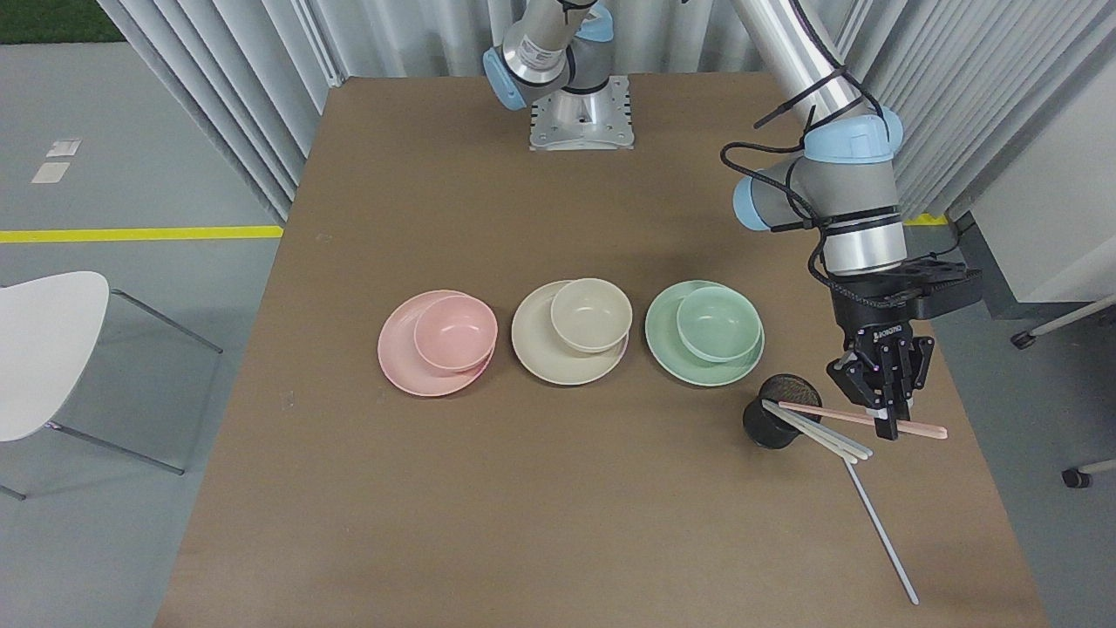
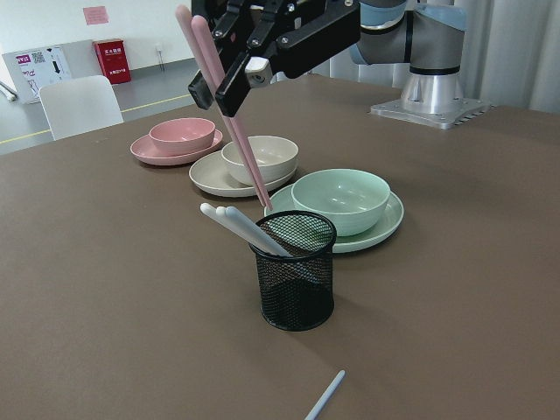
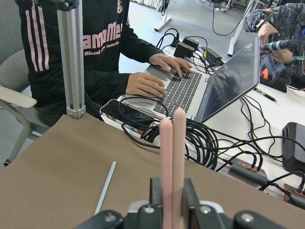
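My gripper is shut on a pair of pink chopsticks, held tilted above the black mesh cup, their lower tips behind its rim by the green plate in the left view. White and pale blue chopsticks lean in the cup. A single pale blue chopstick lies on the table in front of it. In the wrist view the pink pair stands upright between the fingers.
Pink bowl, cream bowl and green bowl sit on matching plates in a row. My own arm stands at the back. The table's front left is clear.
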